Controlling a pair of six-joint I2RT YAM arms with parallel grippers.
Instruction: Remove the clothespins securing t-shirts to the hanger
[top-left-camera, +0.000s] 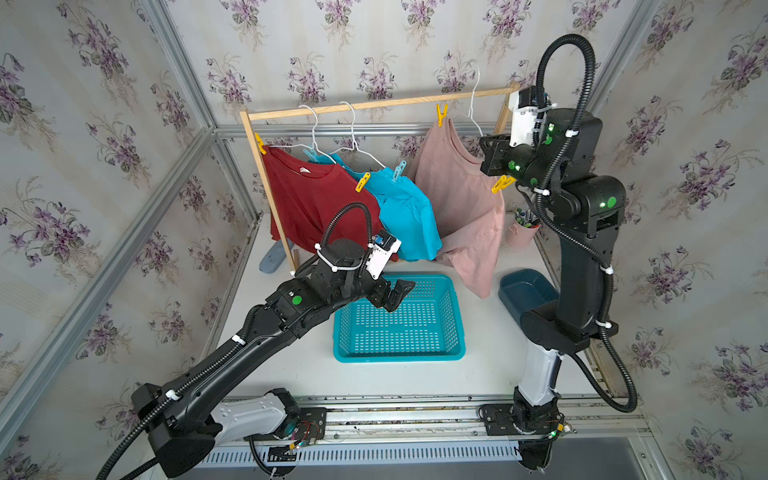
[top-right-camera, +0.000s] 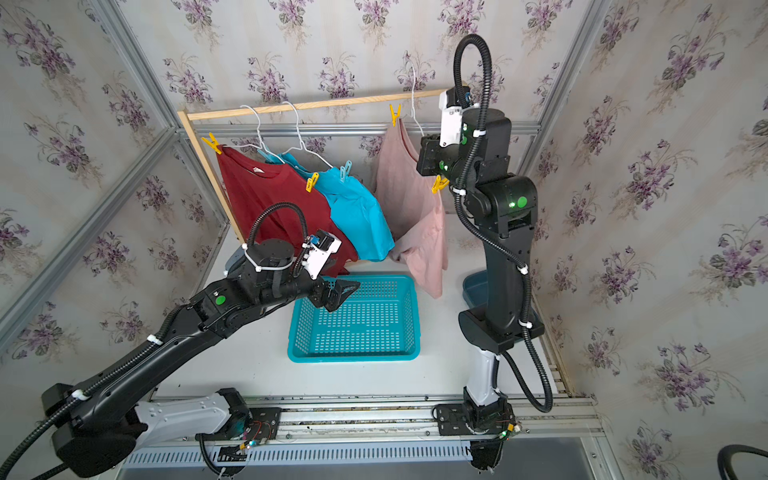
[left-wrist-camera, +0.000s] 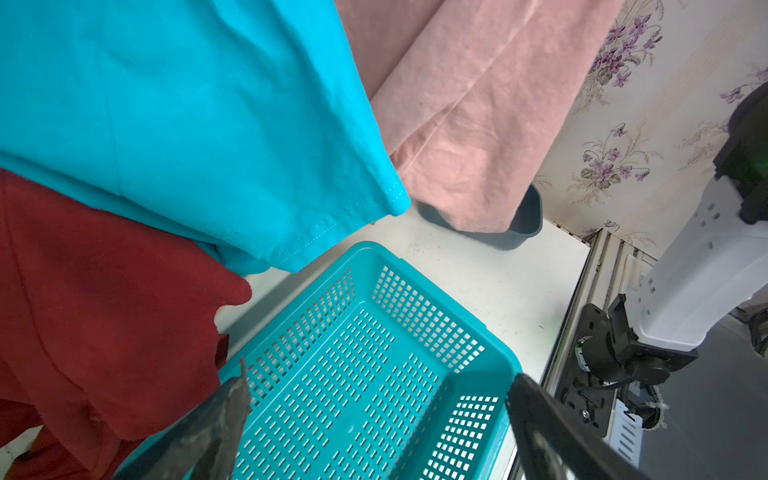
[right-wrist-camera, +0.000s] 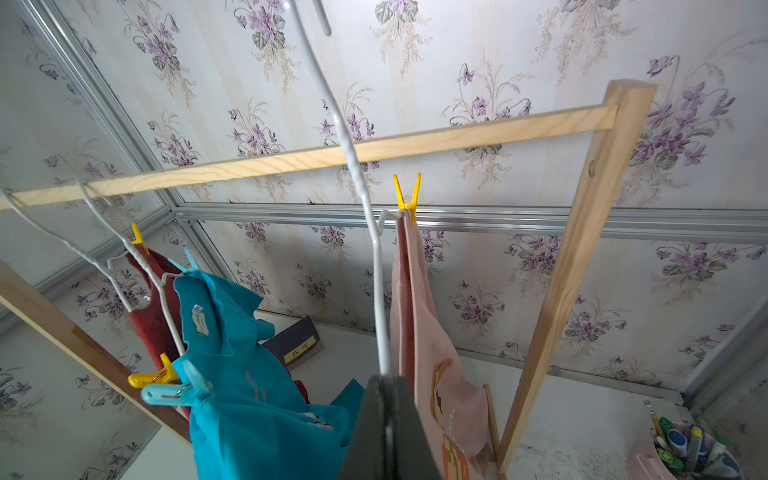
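The pink T-shirt (top-left-camera: 460, 180) hangs from a white hanger (right-wrist-camera: 369, 216), held by a yellow clothespin (right-wrist-camera: 407, 204) at one shoulder and another yellow clothespin (top-left-camera: 502, 184) close below my right gripper (top-left-camera: 489, 157). That gripper is shut on the hanger's thin wire, which runs down between its fingertips; the hook's top stands above the wooden bar (top-left-camera: 376, 105). A red T-shirt (top-left-camera: 312, 196) and a blue T-shirt (top-left-camera: 408, 208) hang to the left, with yellow and blue clothespins (top-left-camera: 399, 170). My left gripper is open and empty over the basket.
A turquoise basket (top-left-camera: 400, 357) stands mid-table under the shirts. To its right is a dark blue bin (top-left-camera: 524, 288), partly behind the right arm. A pink pot of pens (right-wrist-camera: 644, 464) sits at the back right. The front of the table is clear.
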